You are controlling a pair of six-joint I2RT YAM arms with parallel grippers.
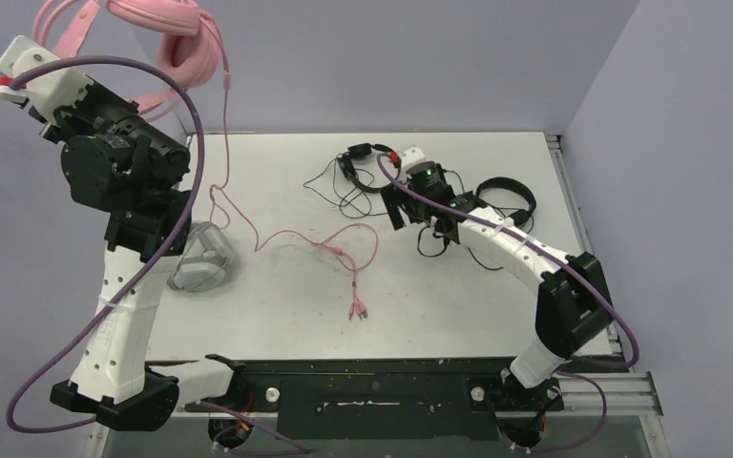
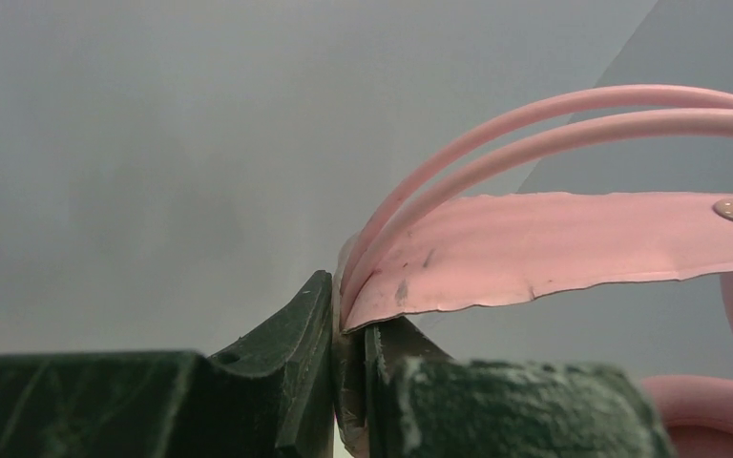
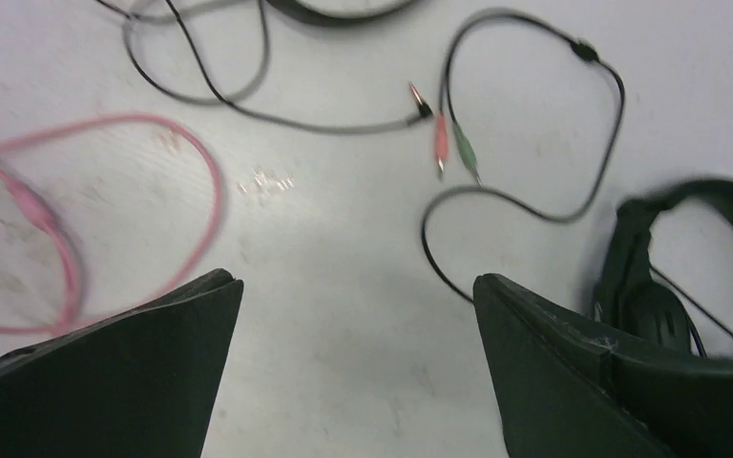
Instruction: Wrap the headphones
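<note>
The pink headphones [image 1: 186, 57] are held high at the top left of the top view, partly outside the frame. In the left wrist view my left gripper is shut on their pink headband [image 2: 573, 243], with the thin twin bars also running into its fingers. Their pink cable [image 1: 226, 124] hangs to the table and spreads in a loose curve, ending in the plugs [image 1: 357, 310]. Over the table's right half my right gripper stands open and empty. A loop of the pink cable [image 3: 215, 186] lies left of it in its wrist view.
One black headset [image 1: 382, 184] lies at the back middle, another [image 1: 520, 188] at the back right, both with loose black cords. Grey-white headphones [image 1: 200, 272] rest at the left, partly behind my left arm. The front right of the table is clear.
</note>
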